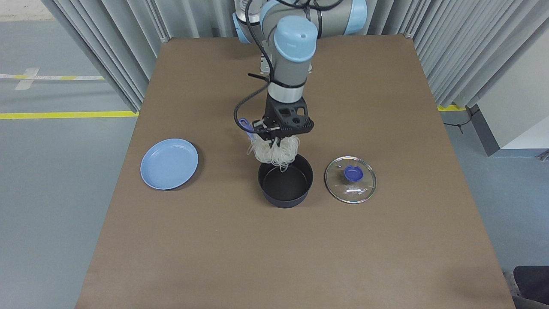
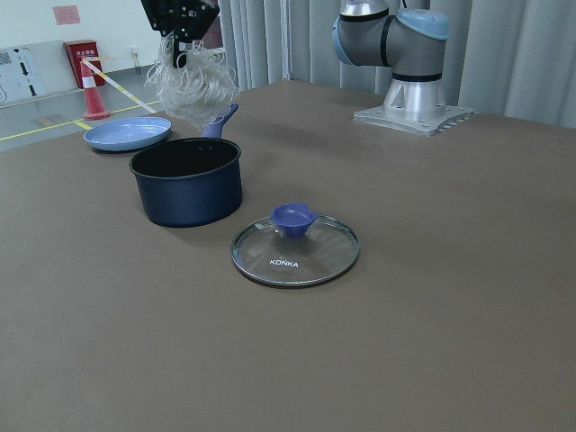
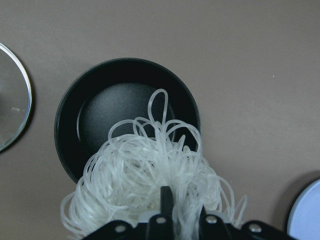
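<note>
A white clump of noodle-like strands [image 1: 280,152] hangs from my gripper [image 1: 272,138], which is shut on it, just above and behind the dark pot [image 1: 285,188]. In the wrist view the strands [image 3: 135,180] overlap the near side of the pot [image 3: 115,70], with loops over its opening; the black fingers are partly covered by them. The pot's purple handle [image 2: 220,121] shows behind the strands in the left view.
A blue plate [image 1: 168,164] lies empty to the left. A glass lid [image 1: 342,185] with a blue knob lies to the right of the pot. The front of the table is clear.
</note>
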